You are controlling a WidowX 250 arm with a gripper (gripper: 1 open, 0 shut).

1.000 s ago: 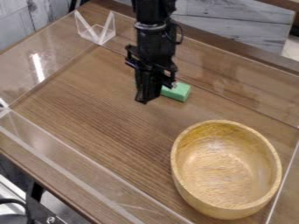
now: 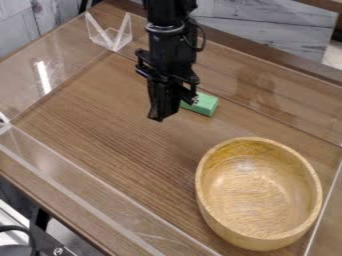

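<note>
My black gripper (image 2: 160, 108) hangs over the middle of the wooden table, its fingertips pointing down and looking shut, with nothing visible between them. Just right of it, partly behind the arm, lies a green block (image 2: 203, 104). A large empty yellow bowl (image 2: 257, 218) stands at the front right, apart from both.
The table (image 2: 94, 150) is clear to the left and front of the gripper. A clear plastic stand (image 2: 110, 32) is at the back left, another clear piece at the left edge. Black cable shows at the bottom left corner. A grey board lies beyond the back edge.
The gripper has moved slightly to the left over the last second. The green block and the bowl look unmoved.
</note>
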